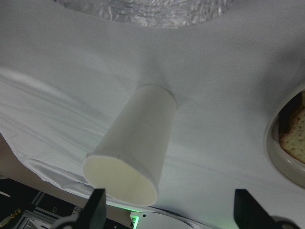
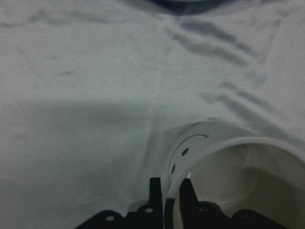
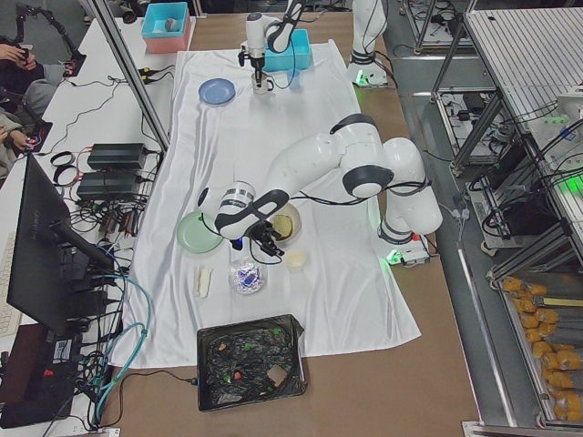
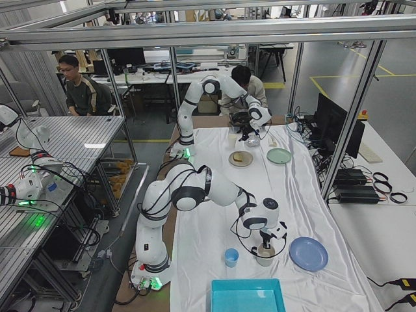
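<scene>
My left gripper [image 3: 269, 244] is open above the cloth, with a white paper cup [image 1: 136, 133] below it, a foil item [image 3: 247, 276] [image 1: 143, 9] nearby, and a bowl of bread [image 3: 283, 226] [image 1: 286, 152] to one side. At the far end, my right gripper has its fingers either side of the wall of a white mug [image 2: 224, 133] [image 4: 265, 260] with a printed face, and looks shut on it.
A green plate [image 3: 199, 233], blue plate [image 4: 308, 253], blue cup [image 4: 231, 257] and blue tray [image 4: 246, 286] share the white cloth. A black-lined bin [image 3: 250, 361] is at the near edge. The middle of the cloth is clear.
</scene>
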